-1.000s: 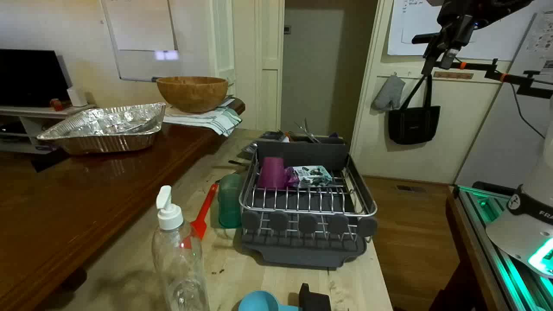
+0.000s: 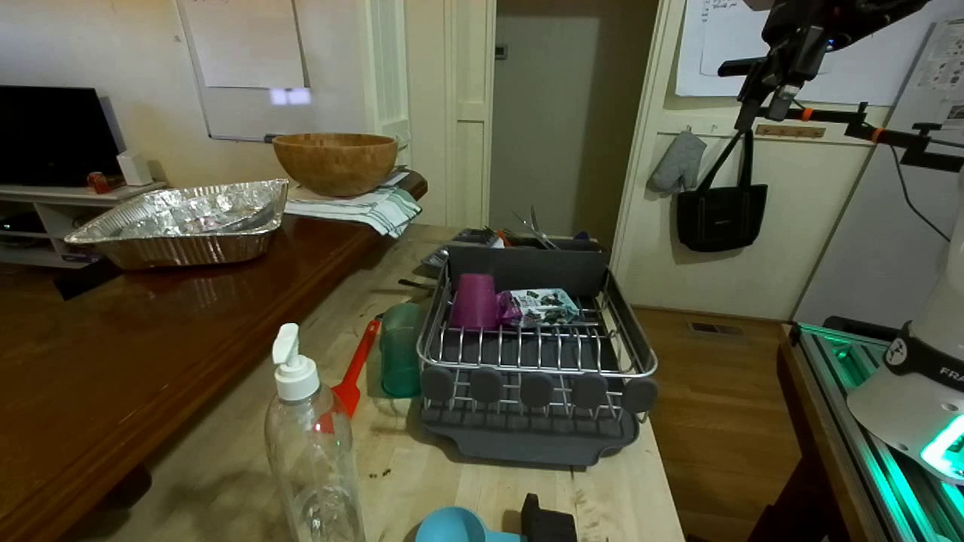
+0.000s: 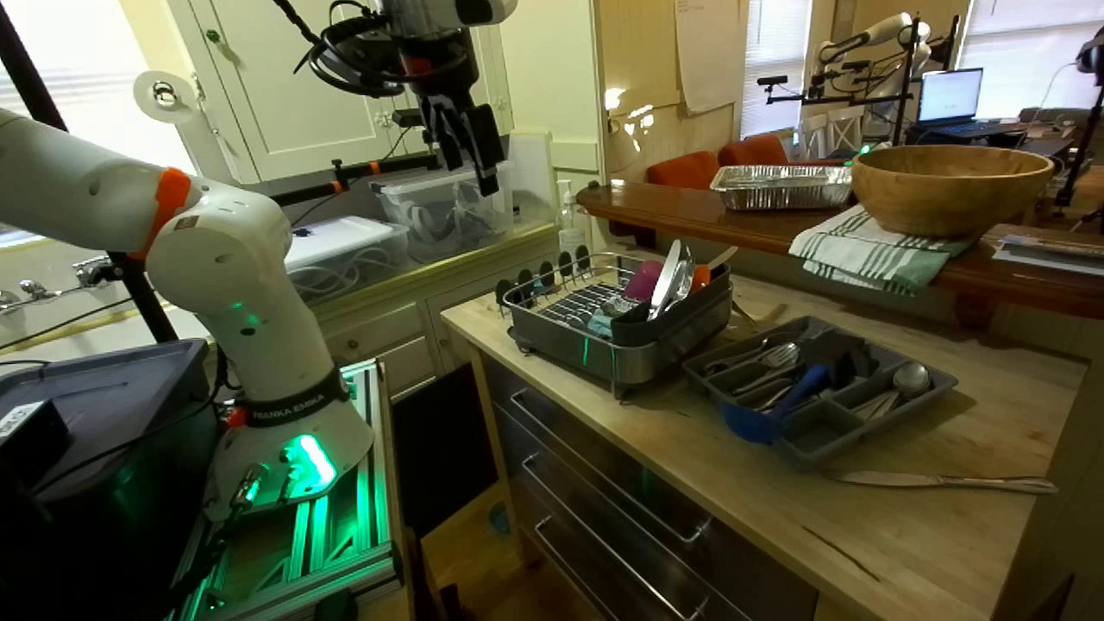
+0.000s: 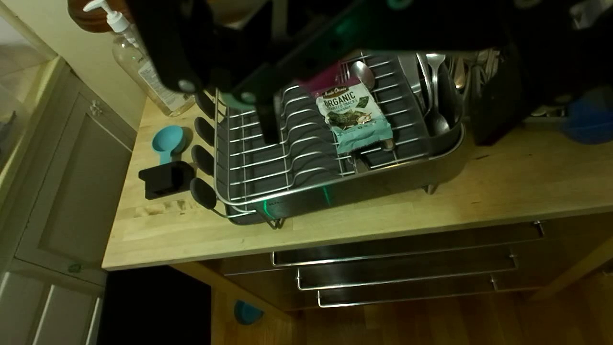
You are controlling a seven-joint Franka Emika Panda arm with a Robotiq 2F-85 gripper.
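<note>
High above the counter, well clear of the dish rack, hangs my black gripper [image 3: 471,175]. Its two dark fingers [image 4: 267,121] stand wide apart in the wrist view, and nothing shows between them. The grey dish rack [image 4: 368,185] holds a seaweed snack packet [image 4: 353,118] lying on its wires. A purple cup [image 2: 474,302] stands beside the packet. Cutlery [image 3: 670,279] fills the caddy at one end of the rack. Dark parts of the gripper cover the upper wrist view and hide some of the rack.
A soap bottle [image 2: 312,461], red spatula [image 2: 358,366], green cup [image 2: 400,352] and blue scoop [image 4: 168,140] surround the rack. Past it sit a cutlery tray [image 3: 828,440] and a knife [image 3: 942,481]. The raised ledge carries a wooden bowl [image 3: 947,191] and foil pan [image 3: 781,188]. Counter space beyond the tray is bare except for a knife and a thin dark stick.
</note>
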